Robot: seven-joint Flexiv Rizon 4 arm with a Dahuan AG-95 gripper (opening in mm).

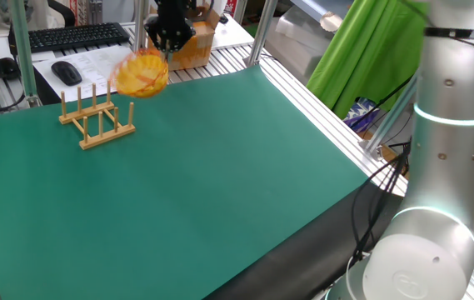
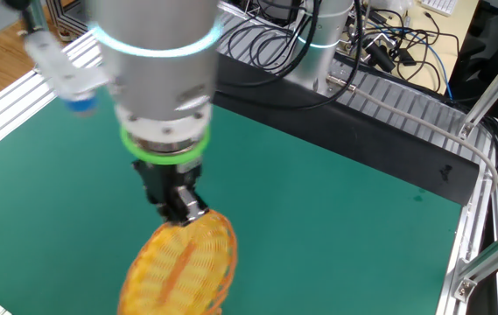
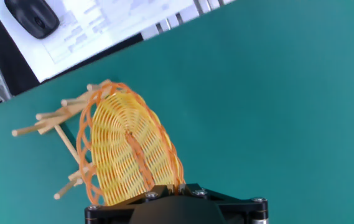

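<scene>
A yellow woven basket with an orange rim (image 1: 142, 75) hangs in the air, tilted, with my gripper (image 1: 168, 53) shut on its edge. In exterior view 2 the gripper (image 2: 187, 214) points down and grips the top of the basket (image 2: 178, 267). From the wrist, the basket (image 3: 133, 146) extends up and left from the fingers, whose tips are partly hidden. A wooden rack with upright pegs (image 1: 97, 118) stands on the green table, just left of and below the basket in exterior view 1. The basket covers part of this rack (image 3: 68, 112) in the wrist view.
The green tabletop (image 1: 195, 192) is clear right of and in front of the rack. Beyond its back edge lie a black mouse (image 1: 67, 73), papers and a keyboard (image 1: 70, 37). A cardboard box (image 1: 193, 52) stands behind the gripper.
</scene>
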